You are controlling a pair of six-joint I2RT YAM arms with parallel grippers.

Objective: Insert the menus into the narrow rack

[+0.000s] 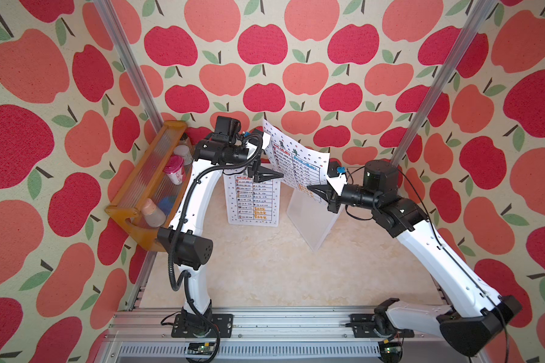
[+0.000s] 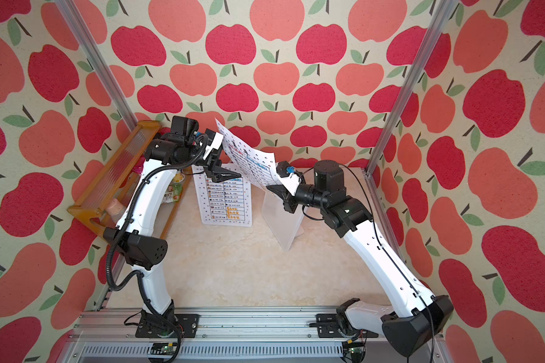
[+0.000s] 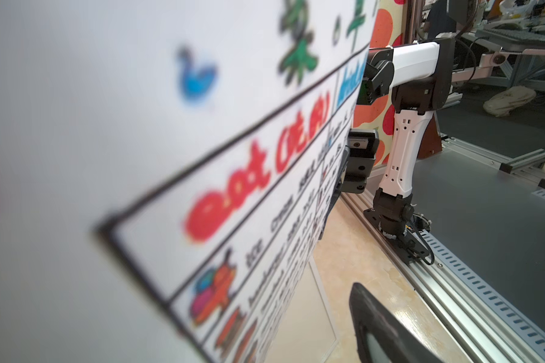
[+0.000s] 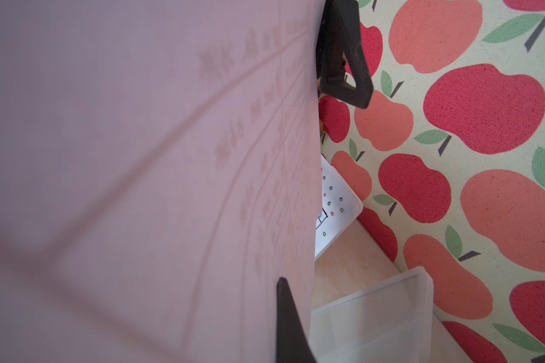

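Note:
A printed menu sheet (image 1: 293, 160) hangs in the air between the arms. My right gripper (image 1: 324, 193) is shut on its lower right part; in the right wrist view the sheet's back (image 4: 151, 151) fills the left half. My left gripper (image 1: 266, 172) is at the sheet's left end, its fingers part open; whether the sheet is between them is unclear, and the left wrist view shows the sheet (image 3: 163, 109) very close. A framed menu (image 1: 236, 208) stands behind, left of centre, and a translucent white rack (image 1: 308, 224) stands below the held sheet.
A wooden shelf (image 1: 121, 214) with jars and cups runs along the left side. The front of the table (image 1: 272, 272) is clear. Patterned walls close in the back and sides.

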